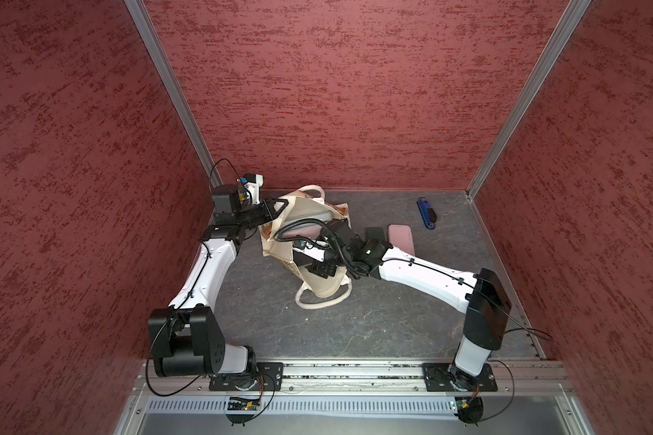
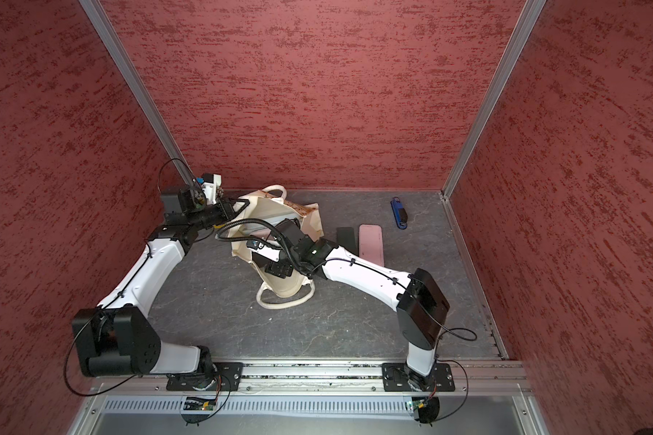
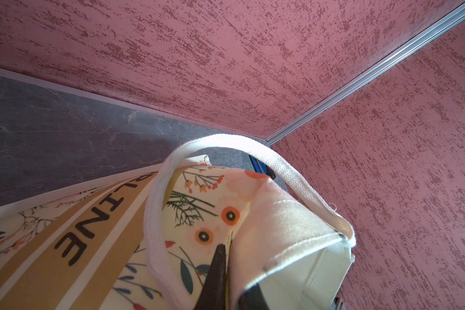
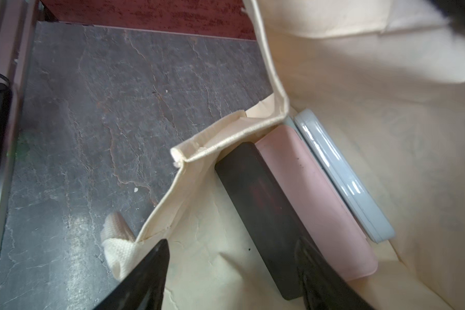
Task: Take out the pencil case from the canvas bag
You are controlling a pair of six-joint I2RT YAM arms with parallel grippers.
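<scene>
The canvas bag (image 1: 328,288) lies open mid-left on the table. My left gripper (image 1: 278,205) is shut at its upper left rim, with bag fabric at its fingers (image 3: 217,279). My right gripper is part open over the bag's interior, hiding much of it in the top views. In the right wrist view a black flat case (image 4: 258,206), a pink case (image 4: 317,201) and a pale blue-grey case (image 4: 341,175) lie side by side inside; the black one sits between my fingertips, with no visible grip on it.
Right of the bag lie a dark flat item (image 2: 344,237) and a pink one (image 2: 370,243), partly behind my right arm in the top left view. A blue object (image 1: 426,213) lies at the back right. The front table is clear.
</scene>
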